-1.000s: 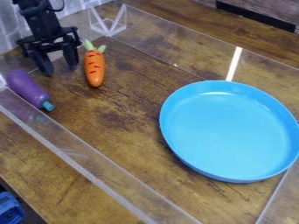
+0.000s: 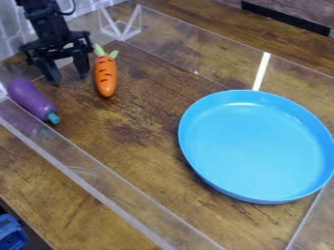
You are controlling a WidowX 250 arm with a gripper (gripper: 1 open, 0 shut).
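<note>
My black gripper (image 2: 59, 61) hangs at the upper left, low over the wooden floor, its fingers pointing down; whether it is open or shut is hard to make out. Right of it lies an orange toy carrot (image 2: 107, 76) with a pale green top. Below it lies a purple toy eggplant (image 2: 33, 100) at the left edge. A large blue plate (image 2: 255, 145) fills much of the right side.
Clear plastic walls (image 2: 156, 200) run around the work area. A blue object (image 2: 8, 236) sits at the lower left corner outside them. The middle of the wooden surface, between carrot and plate, is bare.
The gripper has shifted very slightly over the last second. The carrot, eggplant and plate lie where they were.
</note>
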